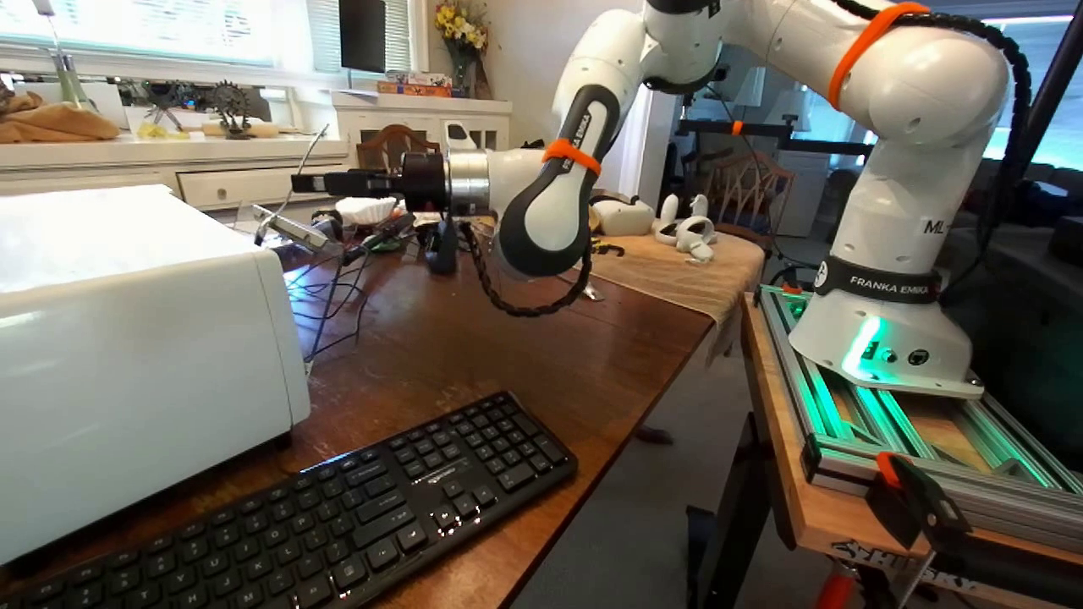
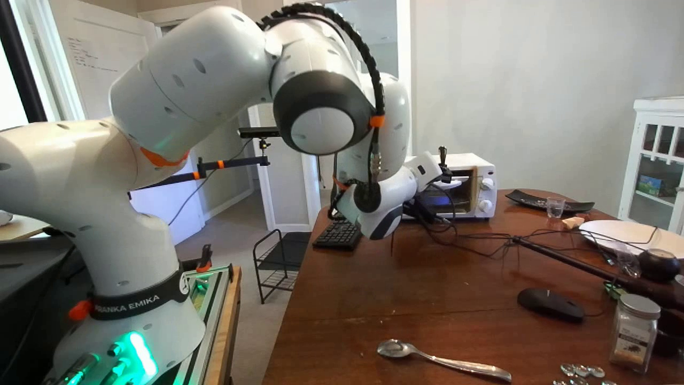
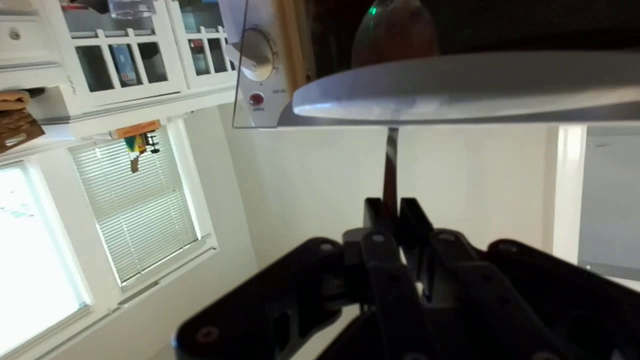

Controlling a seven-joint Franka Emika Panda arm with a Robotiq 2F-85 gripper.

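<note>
My gripper (image 1: 305, 183) is level beside the front of the white toaster oven (image 1: 122, 335). It is shut on a thin metal utensil (image 3: 391, 162), which looks like a spoon. In the exterior view its shaft (image 1: 307, 152) slants from above the fingers down towards the oven door handle (image 1: 294, 232). The wrist view has the pale curved handle (image 3: 468, 90) crossing ahead of the fingertips, with the shaft reaching it. A rounded, spoon-like shape (image 3: 396, 36) shows beyond the handle; whether that is the bowl or a reflection is unclear.
A black keyboard (image 1: 406, 497) lies before the oven. Loose cables (image 2: 487, 240) and a dark pole (image 2: 564, 256) cross the table. A second spoon (image 2: 442, 362), a mouse (image 2: 550, 304) and a glass jar (image 2: 635, 333) lie farther off. Mid-table is clear.
</note>
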